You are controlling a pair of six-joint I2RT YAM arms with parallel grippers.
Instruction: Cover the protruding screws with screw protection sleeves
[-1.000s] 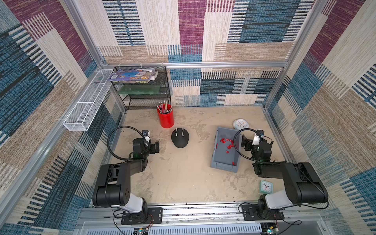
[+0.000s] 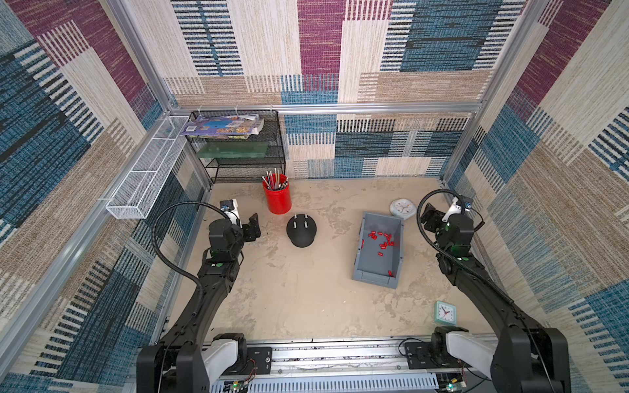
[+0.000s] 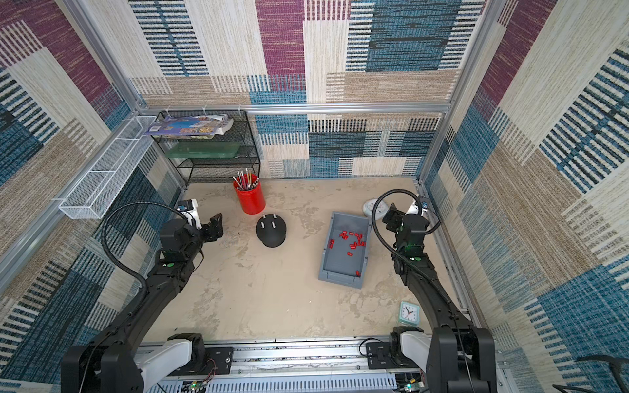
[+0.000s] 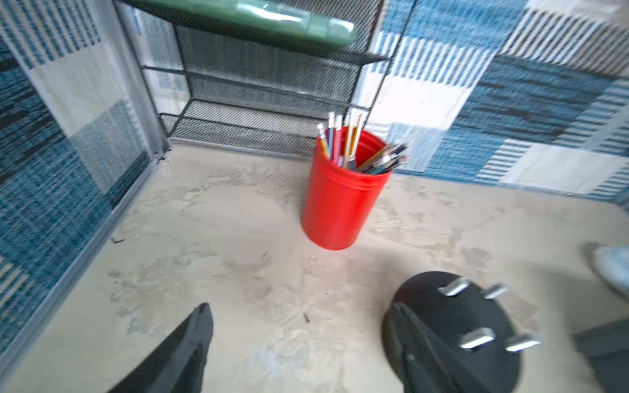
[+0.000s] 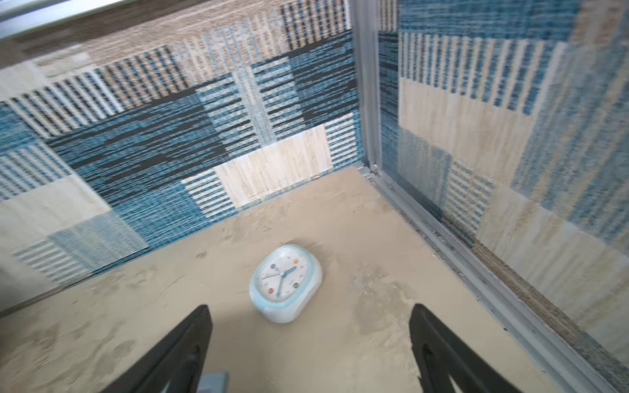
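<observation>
A round black base stands left of the table's middle. In the left wrist view several bare silver screws stick up from this black base. Small red sleeves lie loose inside the grey bin to the right. My left gripper is over the table's left side, apart from the base; its fingers are spread in its wrist view, with nothing held. On the right, beyond the bin, my right gripper hangs open and empty near a white clock.
A red cup of pencils stands behind the base, with a black wire rack at the back left. A square green-rimmed clock sits at the front right. The table's middle front is clear.
Both arms have stretched out and risen from their folded poses. The left gripper has shifted slightly left and back; the right gripper has moved back and right, away from the bin.
</observation>
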